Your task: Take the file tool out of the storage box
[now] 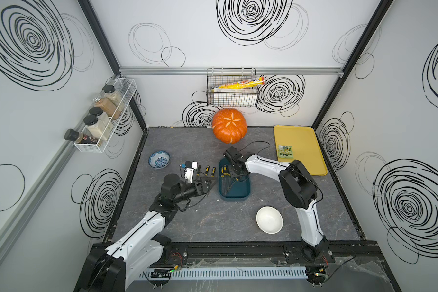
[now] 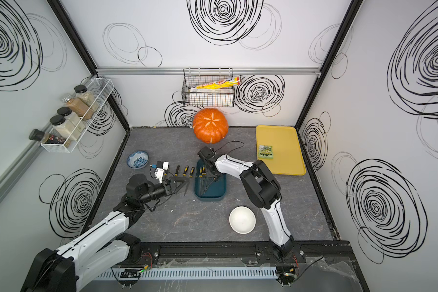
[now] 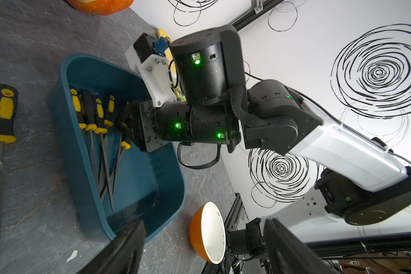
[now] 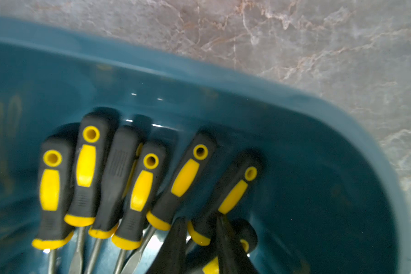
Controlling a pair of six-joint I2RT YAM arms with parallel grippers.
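The dark blue storage box [image 1: 235,192] stands mid-table and holds several file tools with black-and-yellow handles. In the right wrist view, my right gripper reaches into it, fingers part open. One handle [image 4: 233,196] runs down between its fingertips, and another handle [image 4: 211,267] lies partly hidden under them. Whether the pads touch the handle is unclear. To the left, more handles [image 4: 140,191] lie side by side. My left gripper is open and empty, left of the box.
Several file tools [image 3: 6,107] lie on the table left of the box. A white-inside bowl [image 1: 269,220] stands front right, a yellow tray [image 1: 304,160] back right, a pumpkin [image 1: 229,125] behind the box. Free table [image 1: 228,221] lies in front.
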